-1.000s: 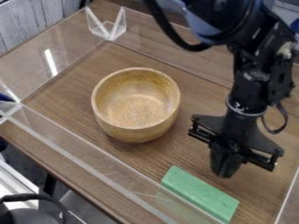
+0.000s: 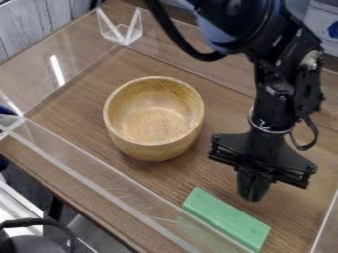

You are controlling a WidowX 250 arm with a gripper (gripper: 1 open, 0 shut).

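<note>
My black gripper (image 2: 254, 182) hangs in the right half of the camera view, low over the wooden table, with its fingers pointing down. I cannot tell how far its fingers are apart or whether anything is between them. A green rectangular block (image 2: 226, 217) lies below and slightly left of it, apart from the fingers. A round tan wooden bowl (image 2: 153, 143) stands to the left of the gripper.
The table (image 2: 79, 128) is clear around the bowl's left. A small clear plastic piece (image 2: 121, 30) sits at the back left. Transparent edges run along the left and front sides.
Over the last second the gripper has shifted slightly and turned a little. The bowl and green block have stayed in place.
</note>
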